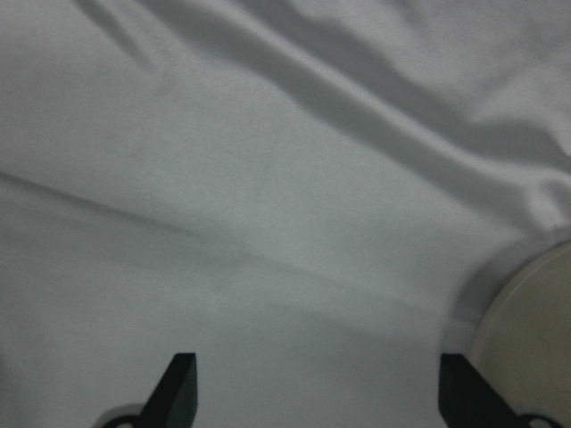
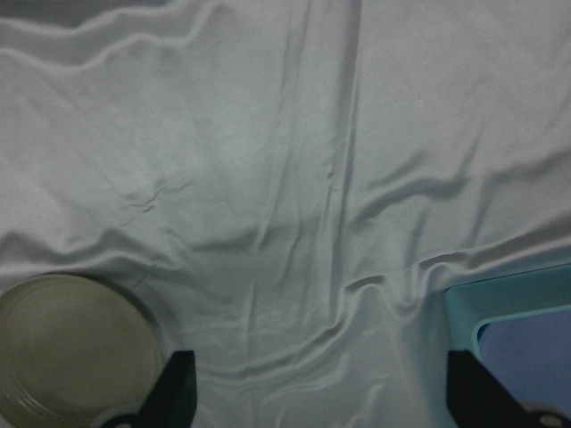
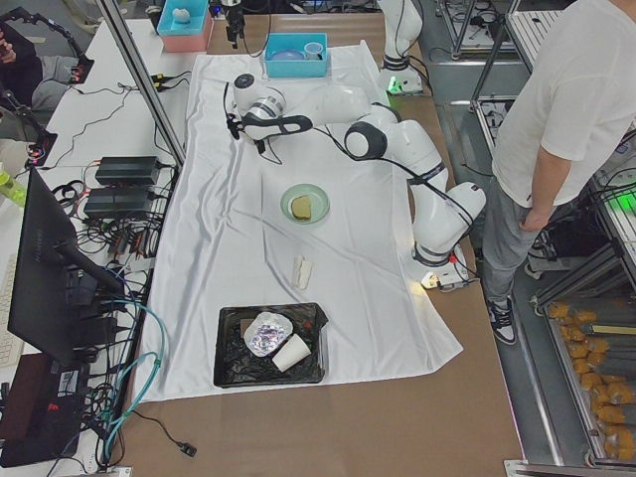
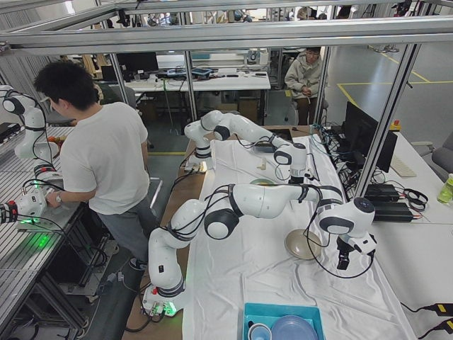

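Observation:
My left gripper hangs open over the white cloth, a beige plate (image 1: 526,330) partly visible at its right. My right gripper is also open over the cloth, between the beige plate (image 2: 76,348) and the blue bin (image 2: 508,348). Both have nothing between their fingers. In the camera left view a green plate (image 3: 290,207) with a yellow-brown piece (image 3: 302,207) rests mid-cloth; the beige plate (image 4: 302,243) shows in the camera right view.
A black tray (image 3: 229,348) with a foil bowl and a white cylinder sits at one end. A small white object (image 3: 302,271) lies nearby. The blue bin (image 3: 293,68) holds a plate and cup. A person stands beside the table.

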